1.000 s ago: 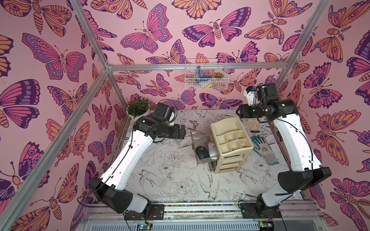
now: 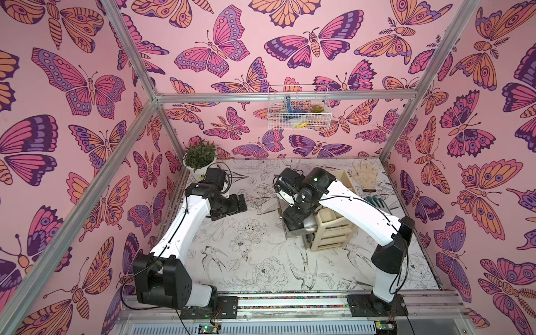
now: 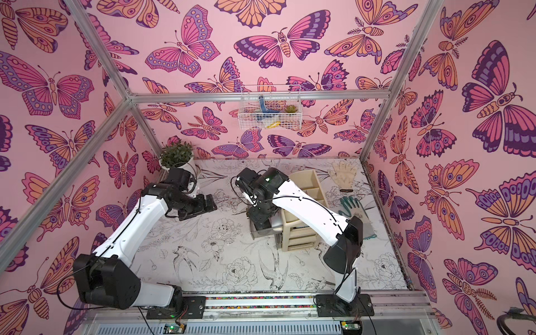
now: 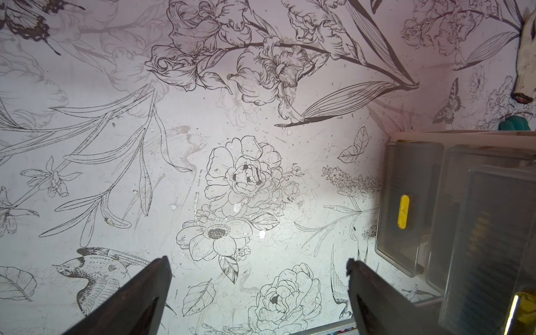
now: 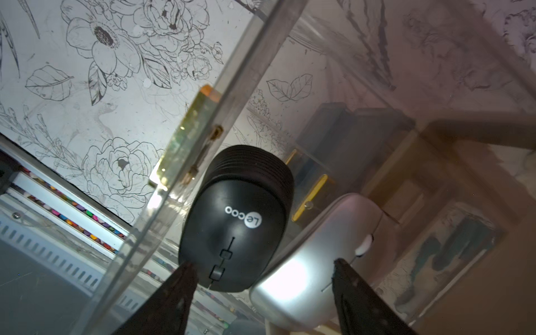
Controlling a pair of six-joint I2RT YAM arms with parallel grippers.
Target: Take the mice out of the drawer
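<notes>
In the right wrist view a black Lecoo mouse [image 5: 234, 217] and a silver mouse [image 5: 312, 262] lie side by side in a clear drawer [image 5: 245, 55] of the cream organizer [image 3: 301, 234]. My right gripper hangs right over them, its fingers spread, with the mice visible between them. My left gripper stands open and empty over the table at left, pointing down at the bare tabletop. In both top views the right arm largely hides the mice.
Gloves [image 3: 343, 176] lie right of the organizer. A potted plant [image 2: 199, 156] stands at back left, and a wire basket [image 2: 298, 120] hangs on the back wall. The tabletop's left and middle [image 2: 251, 251] are clear.
My right arm has swung left and down from the back right to over the open drawer. My left arm has drawn back to the left.
</notes>
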